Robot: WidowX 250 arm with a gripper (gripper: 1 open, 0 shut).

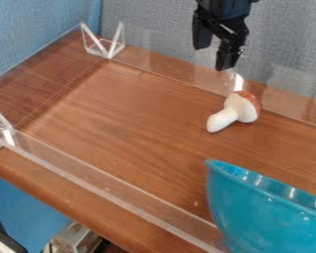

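The black gripper (213, 49) hangs at the top centre right of the view, its two fingers spread open and pointing down with nothing between them. Below it, a white mushroom toy (229, 114) with a reddish cap lies on its side on the wooden surface (121, 128), stem pointing toward the lower left. A large glossy blue bowl (267, 212) fills the lower right corner.
Clear low walls with corner brackets (104, 42) edge the wooden surface. Grey and blue padded walls stand behind and at the left. The middle and left of the surface are bare.
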